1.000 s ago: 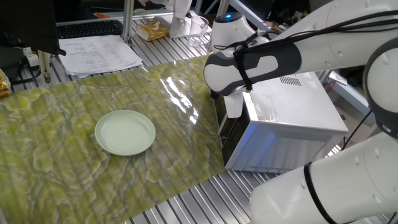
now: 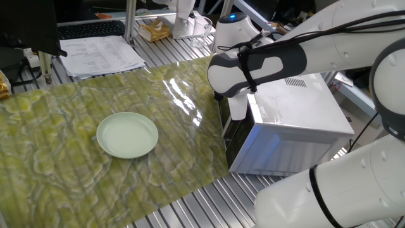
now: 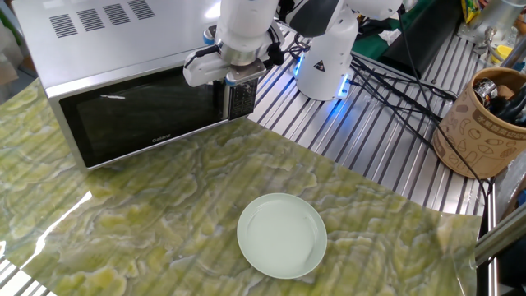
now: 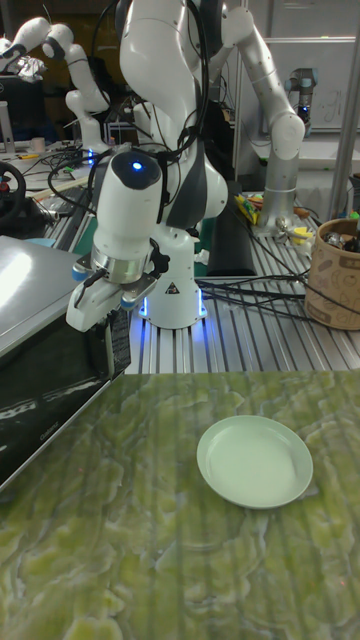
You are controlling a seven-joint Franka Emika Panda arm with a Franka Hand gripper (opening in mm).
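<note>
A silver microwave (image 3: 156, 37) with a dark glass door (image 3: 148, 115) stands at the mat's edge, its door closed as far as shows. My gripper (image 3: 238, 80) is at the control-panel end of its front, over the upper part of the vertical handle (image 3: 228, 103). Whether its fingers touch or surround that handle is hard to make out, and so is how far the fingers stand apart. In exterior view 1 the arm hides the fingertips. On the green marbled mat (image 2: 57, 177) lies a pale green round plate (image 2: 128, 135), empty and well apart from the gripper.
A tan patterned bucket (image 3: 478, 123) holding tools stands on the slatted metal table beyond the mat. Papers (image 2: 101, 56) and a keyboard (image 2: 92, 29) lie at the far left in exterior view 1. Around the plate, and before the microwave door, the mat is clear.
</note>
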